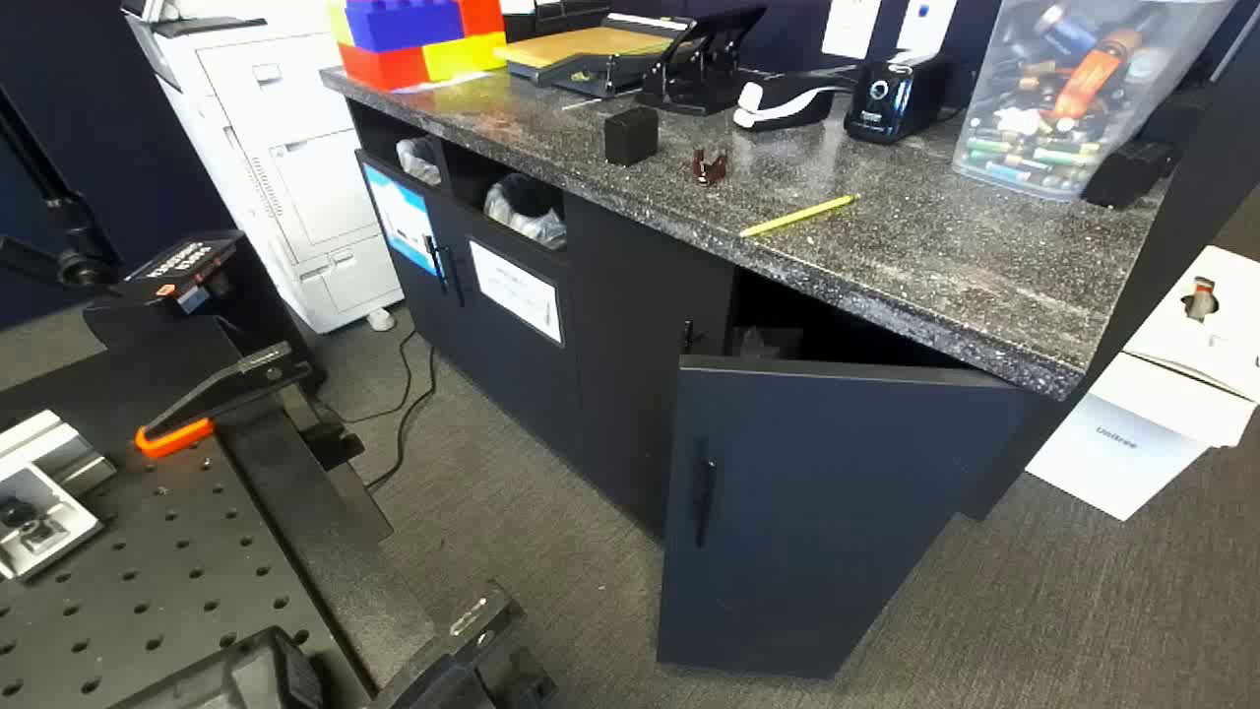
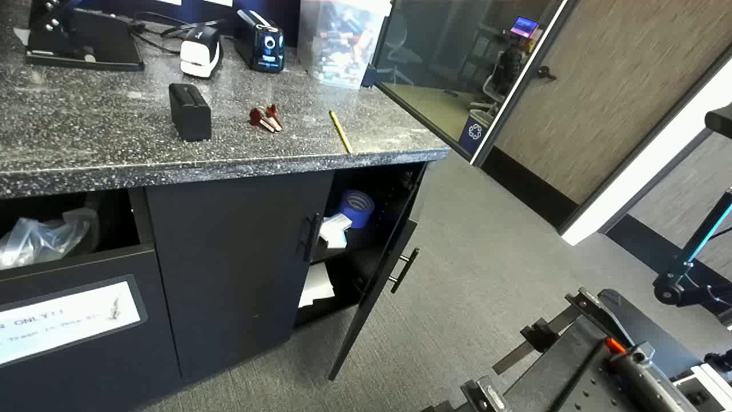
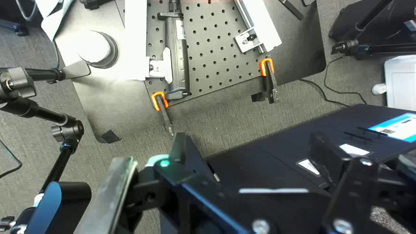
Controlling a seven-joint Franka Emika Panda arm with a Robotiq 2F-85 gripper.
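Note:
In the wrist view my gripper shows large and blurred along the bottom, its two fingers wide apart with nothing visible between them. Dark cabinets and grey carpet lie beyond it. Neither exterior view shows the gripper. The black cabinet door point(image 1: 827, 508) at the right end of the counter stands ajar, its bar handle point(image 2: 405, 270) on the outer face. Inside the cabinet are a blue tape roll point(image 2: 357, 208) and white papers point(image 2: 317, 284). On the countertop lie a yellow pencil point(image 1: 798, 215), a dark red staple remover point(image 1: 710, 165) and an upright black block point(image 1: 631, 136).
A stapler point(image 1: 788, 102), an electric sharpener point(image 1: 894, 99) and a clear bin of batteries point(image 1: 1063, 106) stand along the counter's back. A perforated bench point(image 3: 212, 46) with orange-tipped clamps faces the cabinets across open carpet. A white box point(image 1: 1116, 449) sits right of the counter.

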